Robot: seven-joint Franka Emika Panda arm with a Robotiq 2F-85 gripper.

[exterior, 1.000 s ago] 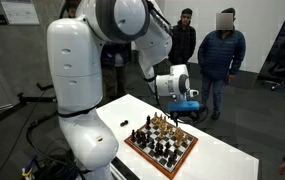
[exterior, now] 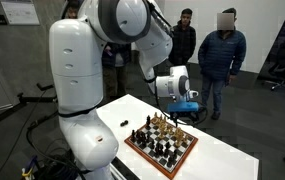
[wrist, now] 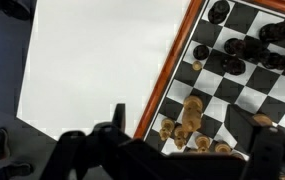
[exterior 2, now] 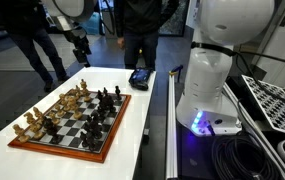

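Observation:
A wooden chessboard (exterior: 144, 159) with a reddish-brown border lies on the white table. Dark pieces (exterior 2: 104, 103) stand toward one side and light brown pieces (exterior 2: 34, 125) toward the other. My gripper is open above the board's edge, pointing down. In the wrist view a tall brown piece (wrist: 191, 114) appears between the fingers, well below them and apart from them. Several shorter brown pieces (wrist: 167, 128) cluster near it, partly hidden by the gripper. A small brown pawn (wrist: 197, 67) stands close to the dark pieces.
Bare white tabletop (exterior: 220, 160) stretches beside the board. A dark device (exterior 2: 138, 78) lies near the table's far edge in the second exterior view. Two people stand behind the table. A white panel with a black pattern (exterior 2: 272, 105) is at the far right, beyond the arm base.

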